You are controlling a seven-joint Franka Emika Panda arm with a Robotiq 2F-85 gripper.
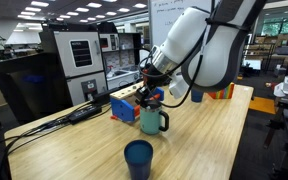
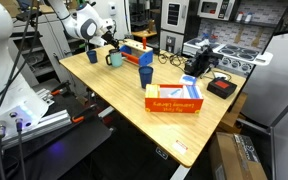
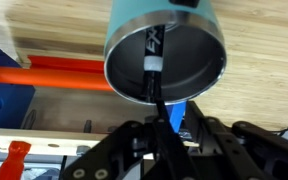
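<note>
A pale teal mug (image 1: 151,121) with a handle stands on the wooden table, and it also shows in exterior view 2 as the mug (image 2: 113,60). Directly over its mouth is my gripper (image 1: 147,97), pointing down. In the wrist view, a dark marker (image 3: 154,48) with white lettering and a light band lies within the outline of the mug's mouth (image 3: 129,85). The marker's near end runs to the gripper, which is shut on it. Whether the marker touches the mug's wall or bottom cannot be told.
A dark blue cup (image 1: 139,160) stands nearer the front. Behind the mug sits a blue and orange rack (image 1: 124,108), close by the gripper. An orange-red box (image 2: 172,99) lies farther along the table. The wood right of the mug is bare.
</note>
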